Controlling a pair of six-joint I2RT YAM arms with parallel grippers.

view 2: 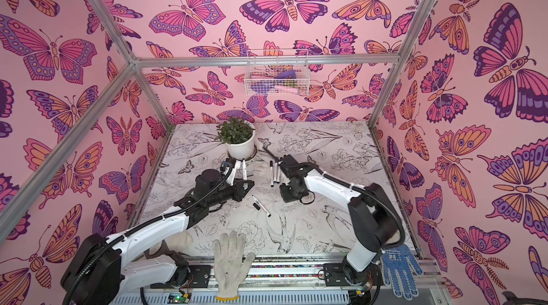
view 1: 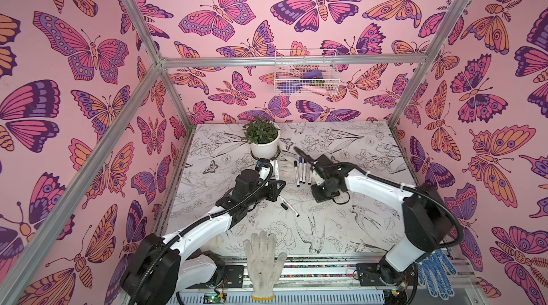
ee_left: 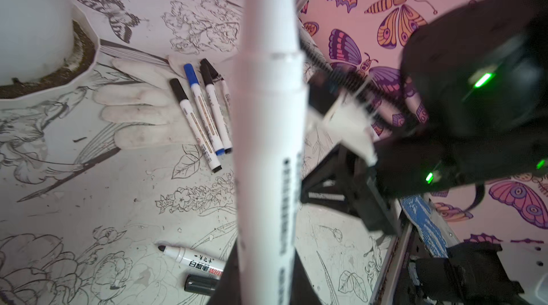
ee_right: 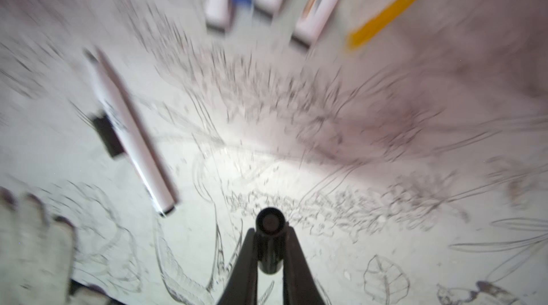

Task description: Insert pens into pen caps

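A white marker (ee_left: 268,150) stands upright with my left gripper (view 1: 276,188) shut on it; its top end runs out of the left wrist view. To the right, above the table, my right gripper is part open around a small black cap (ee_right: 270,220), seen end-on between its fingers. An uncapped white marker (ee_right: 132,139) with a dark tip lies on the table between the arms. Right beside it lies a loose black cap (ee_right: 107,134). Farther back, several capped markers (ee_left: 194,122) lie in a row, black and blue.
A potted plant (view 1: 265,148) stands behind the left gripper. A white glove (ee_left: 139,110) lies by the marker row, and another glove (view 1: 263,265) at the front edge. A blue glove lies to the front right.
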